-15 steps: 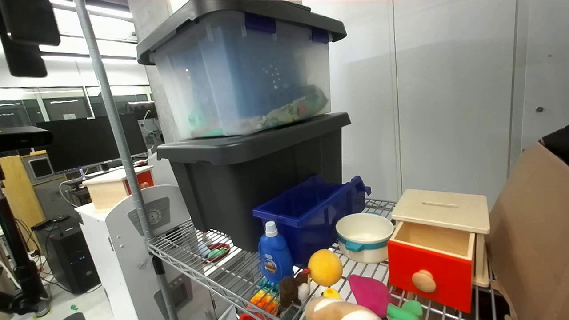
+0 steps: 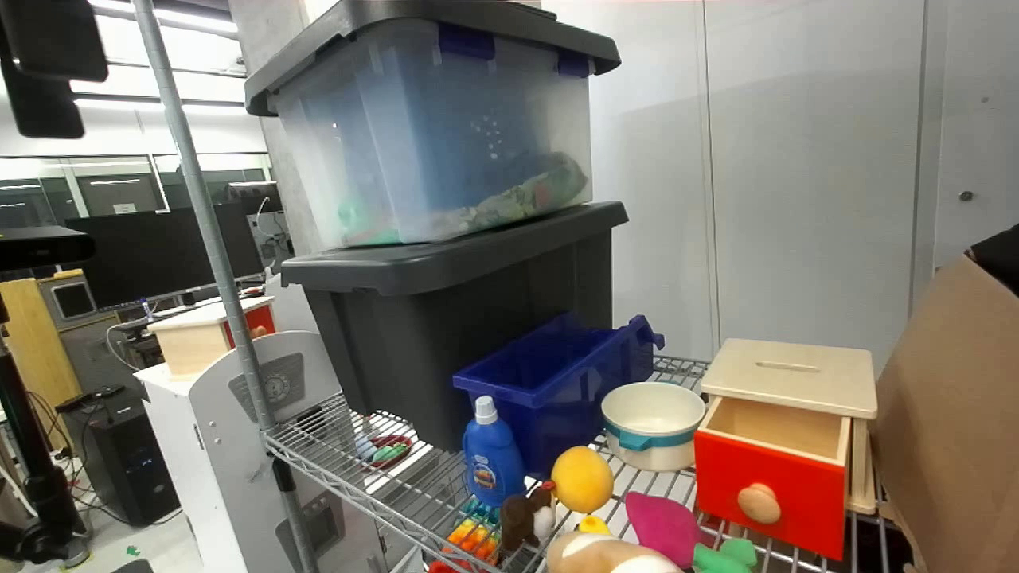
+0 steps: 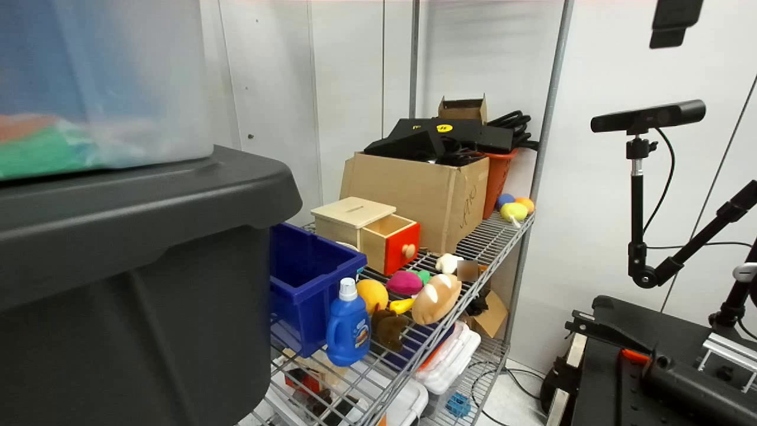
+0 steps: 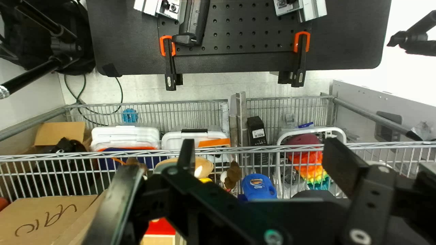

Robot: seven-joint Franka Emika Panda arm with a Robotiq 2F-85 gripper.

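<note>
My gripper stands open in the wrist view, its two dark fingers wide apart and nothing held between them. Beneath it is the wire shelf with its toys. A wooden box with a red-fronted drawer (image 2: 771, 492) has that drawer pulled out, and its visible inside looks empty. Left of it sits a cream pot (image 2: 652, 431) with a teal band. Then come a blue bin (image 2: 535, 401) and an upright blue bottle (image 2: 493, 463). Near the shelf's front lie an orange ball (image 2: 582, 479), a magenta toy (image 2: 661, 527) and a bread-like toy (image 3: 436, 299).
Two large stacked tubs (image 2: 458, 315) fill one end of the shelf. A cardboard box (image 3: 415, 191) full of black gear stands beyond the drawer box. The shelf's front wire edge (image 4: 204, 151) crosses below my gripper. A black table (image 4: 241, 61) stands opposite.
</note>
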